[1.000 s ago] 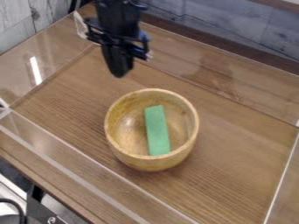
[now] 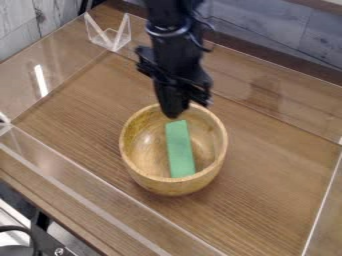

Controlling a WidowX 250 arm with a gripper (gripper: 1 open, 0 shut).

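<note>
A round wooden bowl [image 2: 144, 164] stands on the wooden table, with a green rectangular block [image 2: 179, 150] lying inside it, long side pointing toward the viewer. My black gripper [image 2: 171, 101] hangs just over the back rim of the bowl, above the block's far end. Its lower tip looks narrow and closed, with nothing visible held; fine detail at the fingertips is blurred.
Bare table surface [image 2: 267, 200] lies right of the bowl and to its left. Clear plastic pieces sit at the upper left edge. A raised wall borders the back right. Dark cables show at the lower left corner.
The arm has come forward and down from the back of the table toward the bowl, shifting slightly right. The bowl and green block look unmoved.
</note>
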